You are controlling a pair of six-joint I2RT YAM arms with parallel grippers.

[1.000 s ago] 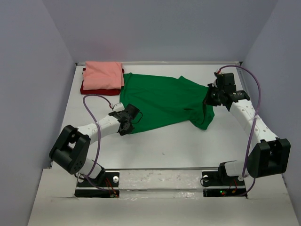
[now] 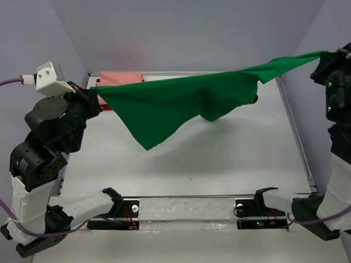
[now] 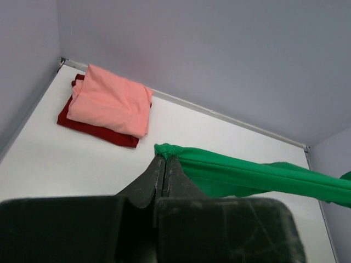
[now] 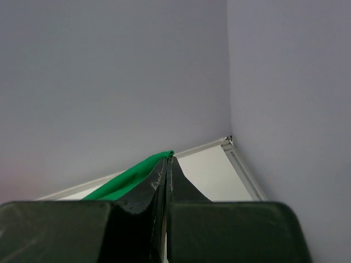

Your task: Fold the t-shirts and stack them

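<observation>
A green T-shirt (image 2: pixel 170 98) hangs stretched in the air between both grippers. My left gripper (image 2: pixel 95 91) is shut on one corner at upper left in the top view; in the left wrist view its fingertips (image 3: pixel 163 164) pinch the cloth. My right gripper (image 2: pixel 323 55) is shut on the other end at the top right, and in the right wrist view a green tip shows between its fingertips. The lower part of the shirt droops in loose flaps.
A folded pink shirt (image 3: pixel 109 98) lies on a dark red one (image 3: pixel 98 130) at the back left of the white table (image 2: pixel 186 170). Walls stand at back and both sides. The table's front is clear.
Both grippers have risen and moved apart toward left and right, lifting the green shirt from lying spread on the table to hanging taut between them.
</observation>
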